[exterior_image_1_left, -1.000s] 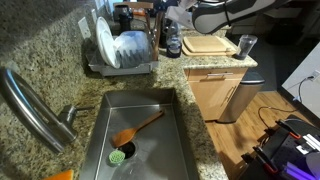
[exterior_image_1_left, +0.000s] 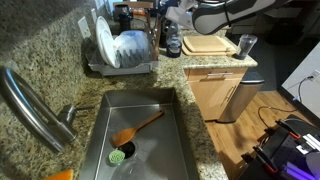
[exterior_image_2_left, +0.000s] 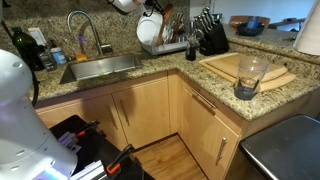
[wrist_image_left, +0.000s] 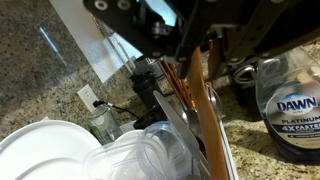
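My gripper (exterior_image_1_left: 164, 17) is at the back of the counter, over the right end of the dish rack (exterior_image_1_left: 122, 70). In the wrist view, its dark fingers (wrist_image_left: 160, 38) reach in from the top edge. A long wooden utensil (wrist_image_left: 212, 125) runs down from between or just beneath them; whether the fingers touch it cannot be told. Other thin wooden and metal utensils stand close behind it. On the sink floor lies a wooden spoon (exterior_image_1_left: 136, 129), well away from the gripper.
A Dawn soap bottle (wrist_image_left: 292, 105) stands close on the right in the wrist view. White plates (exterior_image_1_left: 106, 42) and clear containers (wrist_image_left: 130, 158) fill the rack. Beyond are a knife block (exterior_image_2_left: 212, 35) and a cutting board (exterior_image_2_left: 240, 68). A glass (exterior_image_2_left: 250, 78) stands near the counter edge.
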